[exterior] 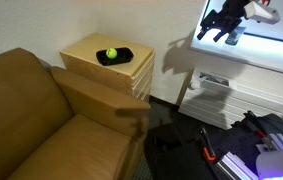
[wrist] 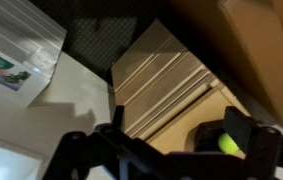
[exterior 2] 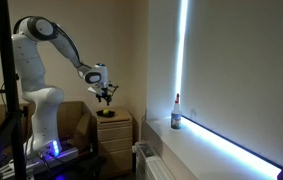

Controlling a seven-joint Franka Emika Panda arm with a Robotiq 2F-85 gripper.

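A yellow-green ball (exterior: 111,53) rests in a black tray (exterior: 126,57) on top of a light wooden cabinet (exterior: 101,68). In the wrist view the ball (wrist: 228,143) shows at the lower right, partly behind a finger. My gripper is open, its fingers wide apart with nothing between them. It hangs in the air (exterior: 215,32) in front of the window, well to the right of the cabinet and apart from the ball. A bottle (exterior: 235,37) on the windowsill is partly covered by the arm in that view.
A brown sofa (exterior: 76,140) stands next to the cabinet. The windowsill (exterior 2: 216,150) bears the bottle (exterior 2: 176,112), with a white radiator (exterior: 221,100) below. A white printed item (wrist: 6,68) shows at the wrist view's left. Air above the cabinet is free.
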